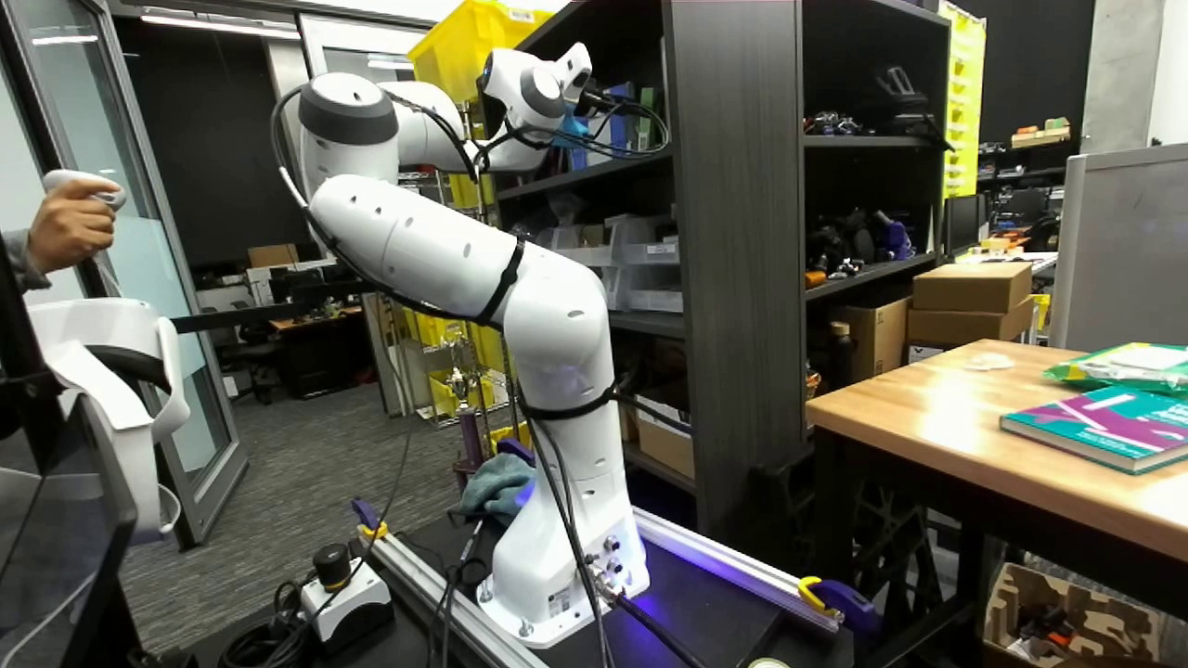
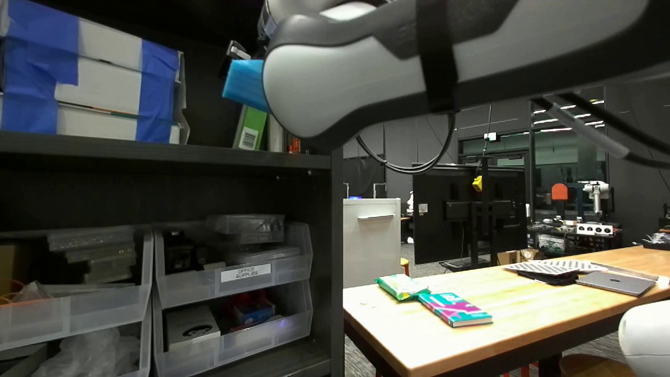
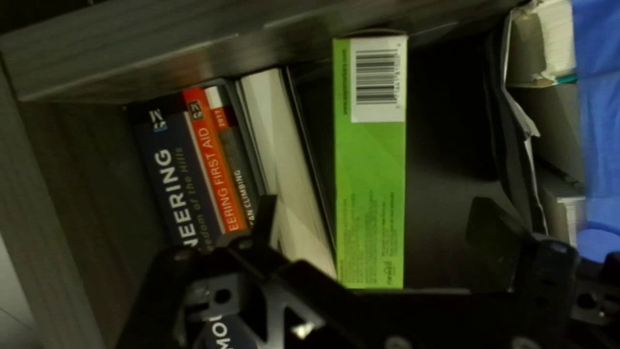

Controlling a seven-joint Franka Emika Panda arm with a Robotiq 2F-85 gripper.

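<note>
Across the wrist view, my gripper stands open, its two fingers wide apart and nothing clasped between them. A green box (image 3: 370,157) with a barcode label stands upright on the shelf, lying between the fingers in that view; how deep they reach cannot be told. Left of it are a pale-paged book (image 3: 285,157) and a row of books with an orange spine (image 3: 212,151). In exterior view 2 the green box (image 2: 249,128) shows below a blue part (image 2: 246,82) near the arm's end; the fingers are mostly hidden there.
Blue-taped white boxes (image 2: 100,81) fill the shelf's other side. A dark shelf board (image 2: 157,145) runs below, with clear plastic bins (image 2: 232,276) underneath. The upright shelf panel (image 1: 735,278) stands close beside the arm's end. A wooden table (image 1: 891,412) holds a book.
</note>
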